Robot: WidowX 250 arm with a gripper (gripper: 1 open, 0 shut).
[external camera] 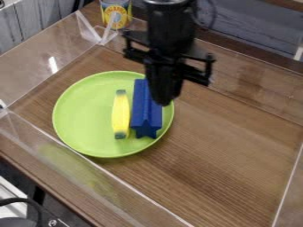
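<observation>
The black gripper point(167, 73) hangs above the back right of a green plate point(83, 122), with nothing visible held in it; its fingertips are dark and blurred. On the plate a yellow elongated object point(120, 115) lies beside a blue elongated object point(147, 113), both toward the right side.
A can point(116, 16) stands at the back left near the tray's rim. Wooden floor point(225, 151) to the right of the plate is clear. Walls bound the area at left, back and right, and a black cable point(30, 208) lies at the lower left.
</observation>
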